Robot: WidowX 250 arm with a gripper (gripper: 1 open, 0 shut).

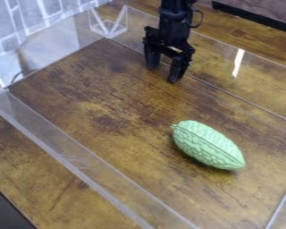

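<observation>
A black robot gripper [167, 58] hangs at the top middle, near the far edge of the wooden surface, its fingers apart and pointing down, with nothing visible between them. A pale green, bumpy bitter-melon-shaped object [207, 145] lies on its side at the lower right, well apart from the gripper.
Clear plastic walls [74, 159] border the brown wooden work area [92, 103]. A checked cloth [32, 22] shows beyond the top-left corner. The middle and left of the surface are bare.
</observation>
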